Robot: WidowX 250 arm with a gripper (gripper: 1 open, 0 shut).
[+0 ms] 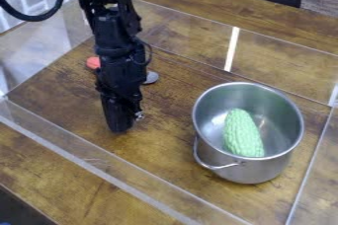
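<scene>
My black gripper [119,122] is low over the wooden table at centre left, its tip down at or very near the surface and shut, with nothing visible between its fingers. Behind it, partly hidden by the arm, lie a small red object [94,62] and a round silver piece [150,77]. A steel pot [264,165] stands at the right, holding a green corn cob [242,131]. The gripper is apart from the pot, to its left.
The wooden table [79,180] is clear at the front left and behind the pot. A white strip [232,49] lies toward the back. Pale bands run along the table's left and right sides.
</scene>
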